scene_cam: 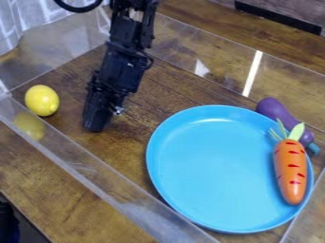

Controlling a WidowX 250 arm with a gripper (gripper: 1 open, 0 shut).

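Note:
The black robot arm reaches down from the top of the camera view, its gripper (102, 111) low over the wooden floor of the clear-walled tray, right of a yellow egg-shaped object (42, 100). Whether the fingers hold anything, or how far apart they are, is hard to tell, as they are dark and overlapping. On the right, a large blue plate (210, 171) has an orange toy carrot (290, 171) on it.
A purple toy eggplant (275, 113) lies at the plate's upper right. Clear plastic walls (89, 176) border the wooden area. The wood above the plate and around the centre is clear.

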